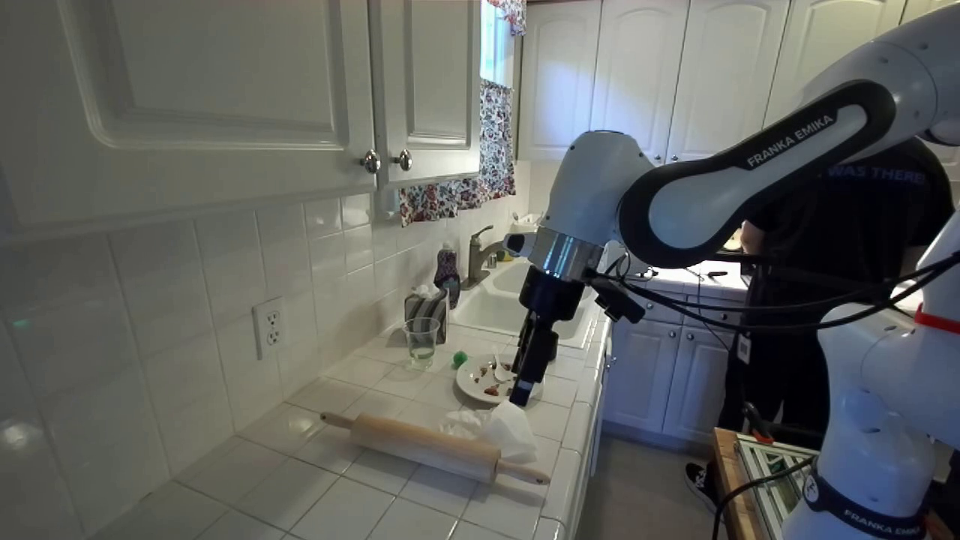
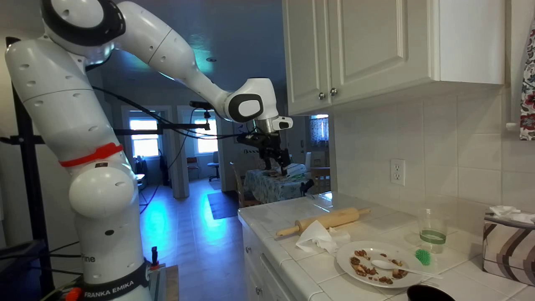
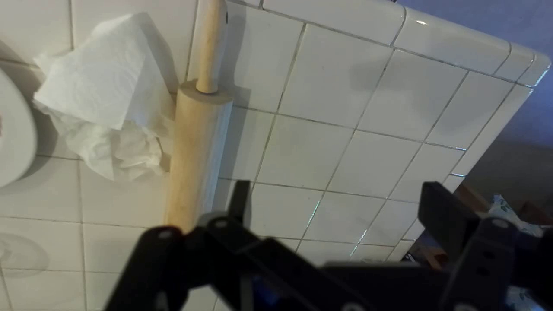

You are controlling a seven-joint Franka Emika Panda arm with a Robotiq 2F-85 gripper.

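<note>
My gripper stands open above the white tiled counter, with only tiles visible below the gap between its fingers. In the wrist view, a wooden rolling pin (image 3: 197,150) lies just left of the fingers, partly hidden by the left finger. Crumpled white paper towel (image 3: 106,98) rests beside the pin, on the side toward the plate. The white plate (image 2: 348,253) holds brown food pieces (image 2: 363,268) and a white plastic spoon (image 2: 401,266). In exterior view 2 the gripper (image 2: 276,168) hangs high, clear of everything on the counter.
A clear cup (image 2: 432,233), a spiky green ball (image 2: 422,256), a striped tissue box (image 2: 509,251) and a dark cup (image 2: 429,293) stand around the plate. Beyond lies the sink (image 1: 486,301). Bare tiles (image 3: 332,83) fill the counter's end. A person (image 1: 837,234) stands behind the arm.
</note>
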